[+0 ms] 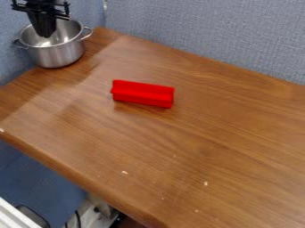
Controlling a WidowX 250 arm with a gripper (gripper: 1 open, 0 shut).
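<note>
A steel pot [56, 53] with two loop handles stands at the table's far left corner. My black gripper [45, 27] is over it, its lower part reaching down into the pot's mouth; whether the fingers are open or shut does not show. A red block [142, 93] lies on the wooden table [202, 160] near the middle.
Grey-blue padded walls [202, 36] border the back and left of the table. The right and front of the table are clear. A near edge runs diagonally at the lower left.
</note>
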